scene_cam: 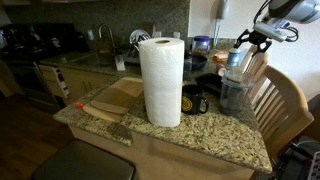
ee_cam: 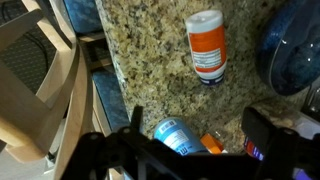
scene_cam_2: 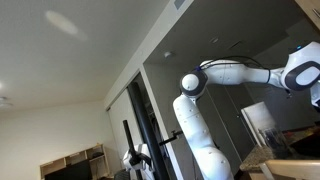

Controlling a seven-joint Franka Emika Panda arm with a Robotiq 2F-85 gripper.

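Note:
My gripper (scene_cam: 253, 43) hangs open above the far right part of the counter in exterior view 1. In the wrist view its dark fingers (ee_cam: 268, 138) stand wide apart at the lower edge, with nothing gripped. Between and below them shows a blue-and-white container (ee_cam: 178, 136), with a small orange item (ee_cam: 212, 143) beside it. An orange-and-white bottle (ee_cam: 207, 45) is farther up on the speckled counter. A dark blue bowl (ee_cam: 292, 50) lies to its right, cut off by the frame.
Wooden chairs (scene_cam: 287, 92) line the counter's right side. A paper towel roll (scene_cam: 162, 80), black mug (scene_cam: 193, 99), clear container (scene_cam: 234, 93) and cutting boards (scene_cam: 118, 95) stand on the counter. Bare counter (ee_cam: 145, 60) surrounds the bottle's left side.

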